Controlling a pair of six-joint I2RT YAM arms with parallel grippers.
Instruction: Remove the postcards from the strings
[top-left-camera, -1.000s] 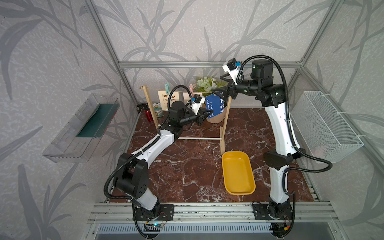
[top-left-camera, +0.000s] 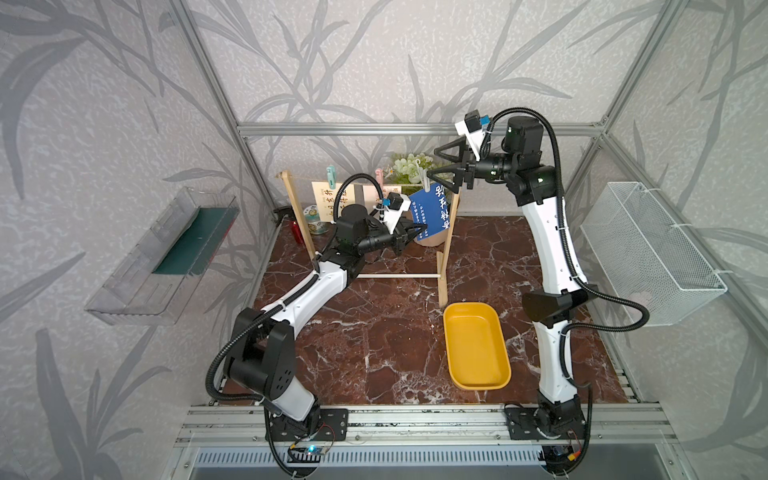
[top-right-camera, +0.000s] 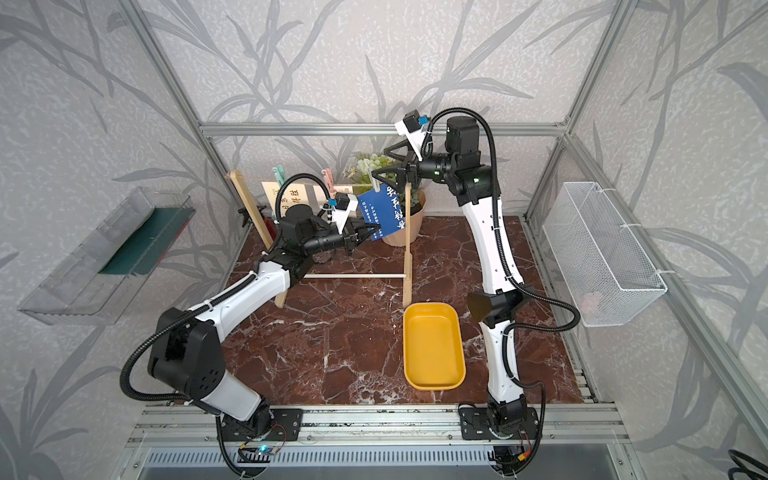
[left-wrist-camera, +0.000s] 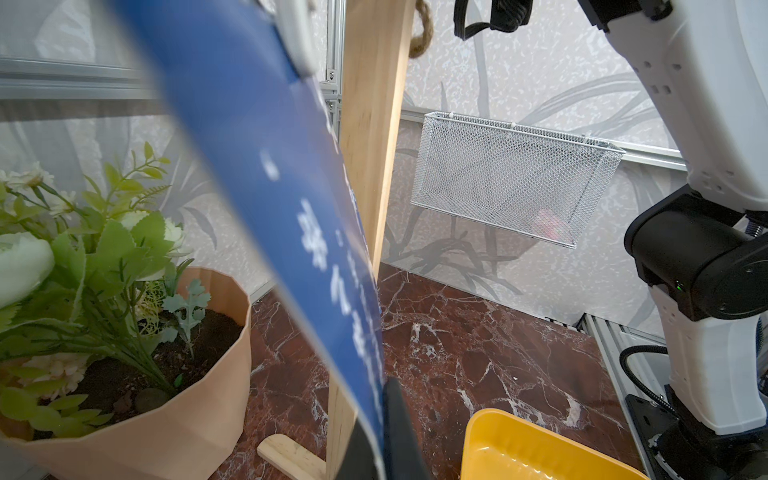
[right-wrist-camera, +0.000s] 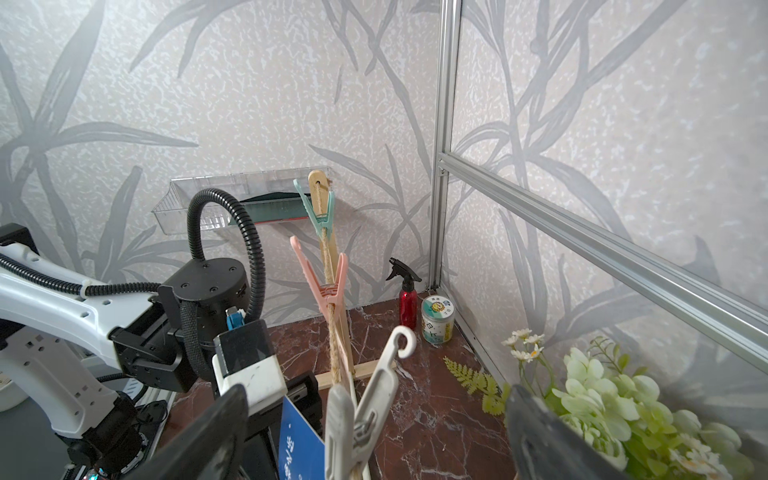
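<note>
A blue postcard (top-left-camera: 433, 209) with white writing hangs slanted near the right end of the string, under a white clothespin (right-wrist-camera: 374, 416). My left gripper (top-left-camera: 421, 231) is shut on its lower left edge; in the left wrist view the card (left-wrist-camera: 320, 232) runs down between the dark fingers. Open and level with the string, my right gripper has its fingers (right-wrist-camera: 220, 428) spread on either side of the white clothespin, apart from it. Farther along, cream postcards (top-left-camera: 326, 200) hang by a green clothespin (right-wrist-camera: 320, 214) and a pink clothespin (right-wrist-camera: 324, 280), partly behind the left arm.
The wooden frame (top-left-camera: 449, 248) carries the string. Behind it stands a potted plant (left-wrist-camera: 216, 384); a red spray bottle (right-wrist-camera: 408, 304) and a can (right-wrist-camera: 437, 320) are in the back left corner. A yellow tray (top-left-camera: 477, 348) lies empty in front. Table around it is clear.
My right gripper has moved slightly toward the back, leaving more of the white clothespin in view. The wooden frame has shifted slightly left. My left gripper stays at the blue card's edge.
</note>
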